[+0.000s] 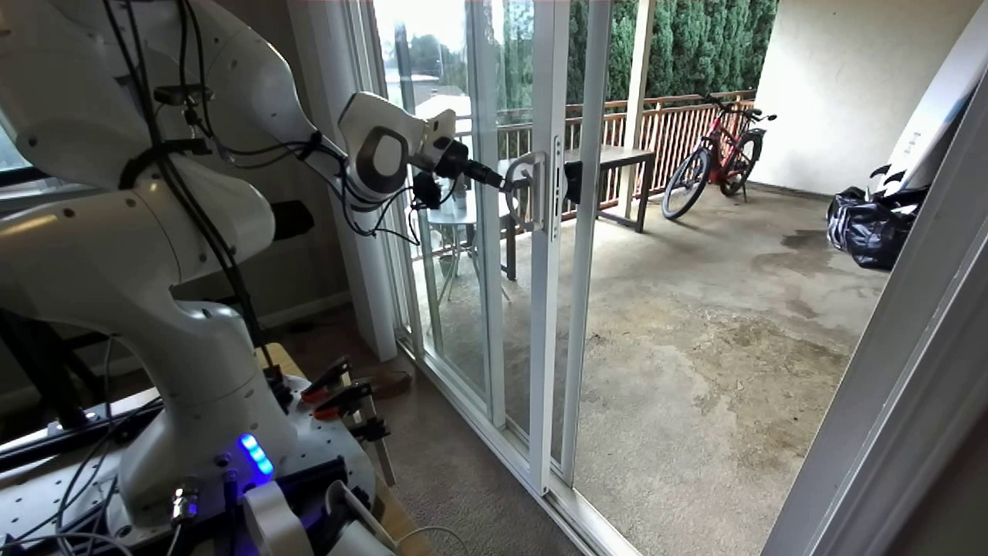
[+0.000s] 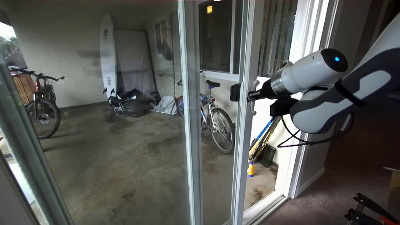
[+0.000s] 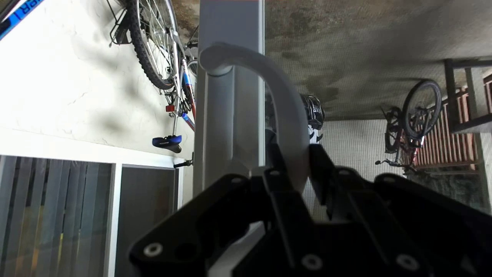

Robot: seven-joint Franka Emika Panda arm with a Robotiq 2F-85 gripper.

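Observation:
A curved white handle [image 1: 528,193] is fixed to the edge frame of the sliding glass door [image 1: 546,306]. My gripper [image 1: 506,184] is shut on the handle's bar, roughly halfway along its height. In the wrist view the handle [image 3: 288,101] runs down between the black fingers, with one on each side of it. From the other side, the gripper [image 2: 250,97] meets the handle [image 2: 255,101] at the inner face of the door frame [image 2: 243,150]. The door stands partly open, with a wide gap onto the patio.
A floor track [image 1: 593,528] runs below the door. Outside are a red bicycle [image 1: 718,157], a table [image 1: 622,157] and black bags [image 1: 866,227]. Clamps [image 1: 343,398] sit on the robot's base table. The doorway itself is clear.

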